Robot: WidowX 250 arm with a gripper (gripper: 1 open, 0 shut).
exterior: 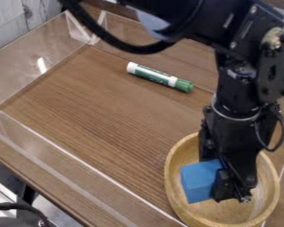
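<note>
My gripper [216, 173] is down inside a round wooden bowl [259, 207] at the lower right, shut on a blue block [198, 183]. The block sits low in the bowl, toward its left part. The dark body of the gripper hides much of the bowl's back and right side.
A green and white cylinder, like a marker [158, 76], lies at the back of the wooden table [79, 120]. The table's middle and left are clear, bounded by a clear plastic edge on the left.
</note>
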